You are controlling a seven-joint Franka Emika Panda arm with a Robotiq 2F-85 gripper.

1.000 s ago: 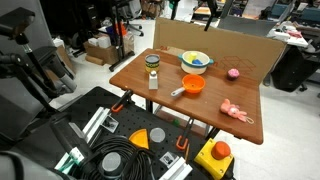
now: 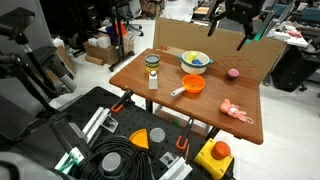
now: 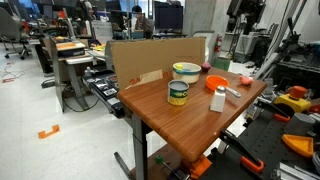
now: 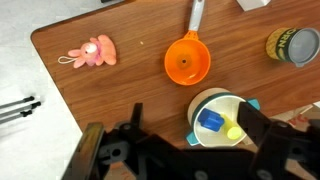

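Note:
My gripper (image 2: 227, 40) is open above the back of the wooden table (image 2: 215, 105), with nothing between its fingers. Below and left of it in exterior view 1 is a pale bowl (image 2: 196, 68) with blue handles. The wrist view shows a blue item (image 4: 210, 120) and a yellow item (image 4: 234, 131) inside that bowl, partly covered by the gripper. An orange bowl (image 4: 187, 62) looks empty, and a white-handled utensil (image 4: 197, 14) reaches its edge. A pink soft toy (image 4: 94, 50) lies apart from them. A small dark pink round object (image 2: 233, 73) sits near the back edge.
A can (image 3: 178, 92) and a white bottle (image 3: 218, 99) stand on the table's left part. A cardboard screen (image 2: 250, 55) rises along the back edge. Bare wood lies around the pink toy. A red emergency button (image 2: 221, 150) and cables are at the front.
In exterior view 1 my gripper has moved right and lower in the picture. The objects on the table stay where they were.

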